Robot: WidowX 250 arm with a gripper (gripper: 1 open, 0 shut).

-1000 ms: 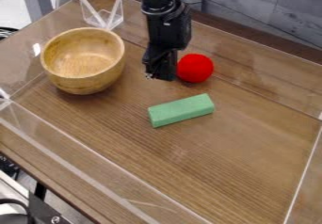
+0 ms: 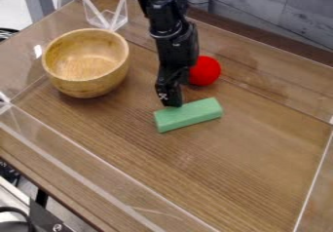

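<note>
My black gripper [image 2: 174, 86] is lowered to the tabletop just above and left of a green rectangular block [image 2: 190, 114]. A red ball [image 2: 204, 70] sits to the right of the gripper, partly behind it. The gripper is open, its dark fingertips near the block's upper left; whether they touch it is unclear.
A yellow-tan bowl [image 2: 84, 66] stands on the left of the wooden table. The front and right of the table are clear. A raised edge runs along the back right.
My gripper has moved down and toward the front, nearer the green block. The red ball is now more hidden behind the arm.
</note>
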